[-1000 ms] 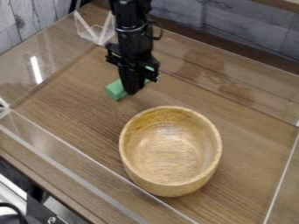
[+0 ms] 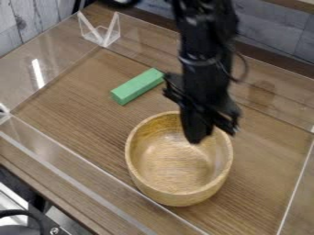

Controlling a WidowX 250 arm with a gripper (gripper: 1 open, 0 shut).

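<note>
My gripper [image 2: 196, 124], a dark blurred shape, hangs low over the back right rim of a tan oval bowl [image 2: 172, 170]; it looks shut, though blur hides what is between its fingers. A green rectangular block [image 2: 135, 86] lies on the wooden table behind the bowl, to the left of my arm.
The wooden table [image 2: 68, 128] is mostly clear on the left. A clear plastic object [image 2: 101, 29] stands at the back left. Dark edges border the table at the left.
My arm has come forward and to the right, from over the green block to above the bowl. The green block, earlier under the gripper, now lies uncovered.
</note>
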